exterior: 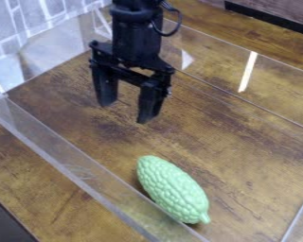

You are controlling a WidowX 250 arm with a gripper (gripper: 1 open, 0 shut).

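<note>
My black gripper (pixel 126 100) hangs in the upper middle of the camera view, open, its two fingers apart with nothing between them. A pale green, bumpy, elongated toy vegetable (pixel 172 189) lies on the wooden surface at the lower middle, below the gripper in the view and well apart from it.
Clear plastic walls (pixel 84 180) border the wooden floor (pixel 237 142) on several sides. The floor around the vegetable and to the right is bare. A grey-white patterned cloth (pixel 27 28) is at the upper left.
</note>
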